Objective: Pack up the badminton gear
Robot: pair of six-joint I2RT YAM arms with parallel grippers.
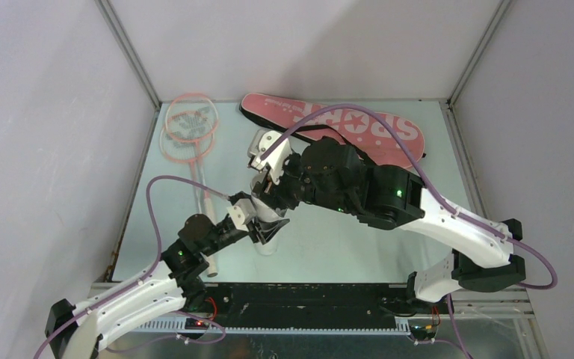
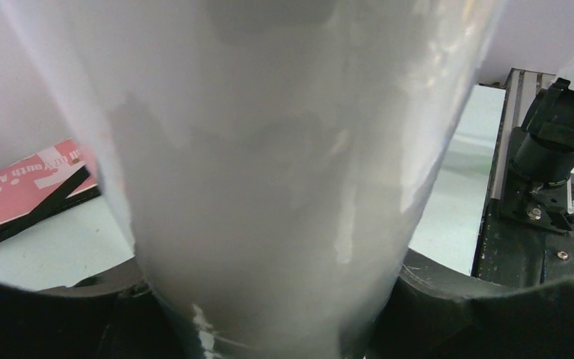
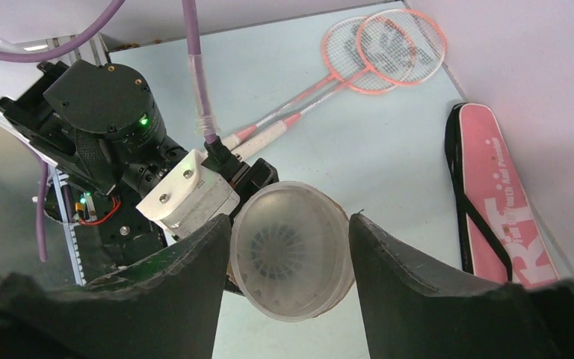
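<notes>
A translucent white shuttlecock tube [image 1: 266,239] stands mid-table, with my left gripper [image 1: 263,224] shut on it; its body [image 2: 299,164] fills the left wrist view. In the right wrist view the tube's round lid [image 3: 288,250] lies between the fingers of my part-open right gripper, which hangs above it. Two pink rackets [image 1: 194,131] lie overlapping on the left, handles toward me. The pink racket bag [image 1: 366,134] with a black strap lies along the back edge.
White walls [image 1: 67,134] close in the left, back and right. The table's right part [image 1: 359,254] is clear beneath my right arm. A dark gap and rail run along the front edge.
</notes>
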